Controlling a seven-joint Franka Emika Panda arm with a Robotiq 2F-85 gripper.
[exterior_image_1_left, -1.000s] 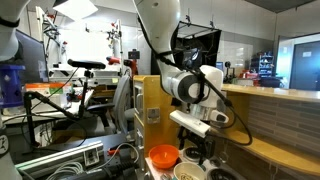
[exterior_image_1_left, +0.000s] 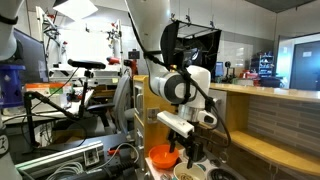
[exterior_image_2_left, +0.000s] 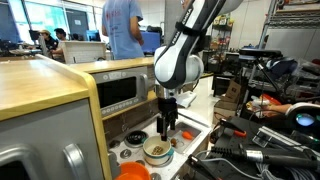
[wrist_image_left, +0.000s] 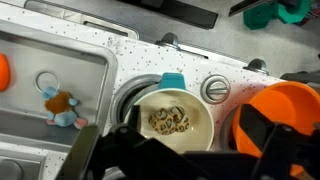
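Observation:
My gripper is open, its dark fingers spread wide with nothing between them. Beneath it in the wrist view is a round pot (wrist_image_left: 202, 112) with a pale inside and a teal handle (wrist_image_left: 172, 80). Brown pieces (wrist_image_left: 169, 121) lie at the bottom of the pot. An orange bowl (wrist_image_left: 278, 104) stands to the right, partly covered by a finger. In exterior view 2 the gripper hangs above the pot (exterior_image_2_left: 157, 151), with the orange bowl (exterior_image_2_left: 131, 172) nearer the camera.
A grey sink basin (wrist_image_left: 85, 67) on the left of the wrist view holds a small blue and brown plush toy (wrist_image_left: 62, 106) and an orange item (wrist_image_left: 3, 72) at the edge. A control knob (wrist_image_left: 215, 90) sits between pot and bowl. A wooden shelf (exterior_image_1_left: 270, 130) borders the counter.
Compared with about a second ago, my gripper is lower and closer to the pot in exterior view 1. The pot and orange bowl look unmoved.

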